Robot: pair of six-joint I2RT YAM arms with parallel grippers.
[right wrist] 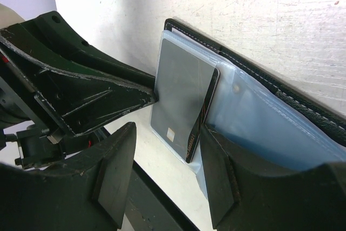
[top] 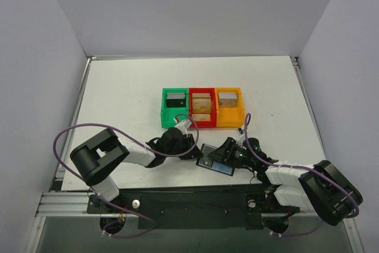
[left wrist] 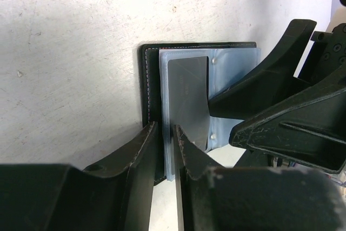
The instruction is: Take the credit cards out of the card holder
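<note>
An open black card holder (top: 208,165) with clear plastic sleeves lies at the front middle of the table. In one sleeve is a dark grey card, which shows a black stripe in the right wrist view. My left gripper stands slightly open at the sleeves' left edge, one fingertip over the black cover and the other by the card. My right gripper is open above the card (right wrist: 181,93), one fingertip near its stripe; nothing is held. Whether the fingertips press on the sleeve I cannot tell.
Green (top: 163,111), red (top: 204,124) and orange (top: 232,117) trays stand side by side behind the holder, with small boxes in them. The table (top: 118,87) is clear to the left and right of the trays. Both grippers stand close together over the holder.
</note>
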